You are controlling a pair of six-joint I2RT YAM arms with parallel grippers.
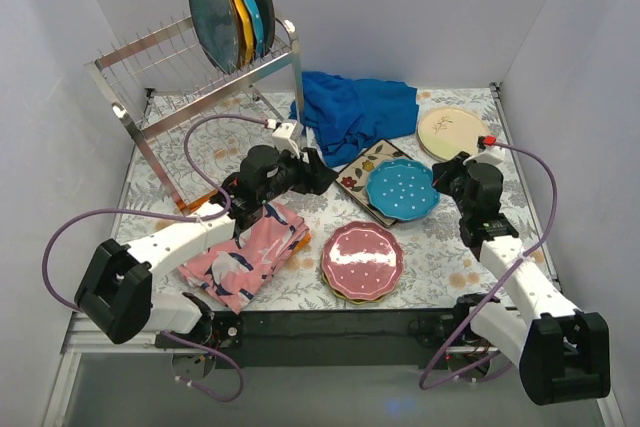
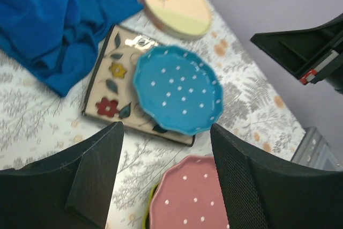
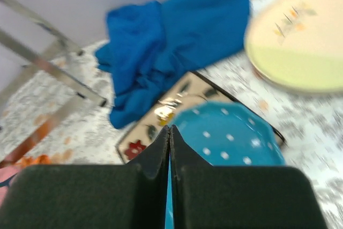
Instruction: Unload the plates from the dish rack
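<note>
A blue plate with white dots [image 1: 402, 189] lies on the flowered square board [image 1: 358, 175], overhanging its right side. Left of it, my left gripper [image 1: 322, 173] hovers open, and its wrist view shows a wide gap between the fingers. My right gripper [image 1: 441, 182] stands just right of the blue plate, its fingers [image 3: 158, 159] pressed together and nothing visible between them. In the dish rack [image 1: 165, 122], dark plates [image 1: 213, 17], a yellow plate [image 1: 241, 19] and another blue dotted plate [image 1: 248, 5] stand upright. A pink dotted plate [image 1: 362, 261] lies at the front on a greenish one.
At the back right lie cream-coloured plates [image 1: 452, 131]. A crumpled blue cloth [image 1: 350, 112] fills the back middle, and a folded pink cloth [image 1: 248, 255] lies below the left arm. Bare table shows between the pink plate and the right arm.
</note>
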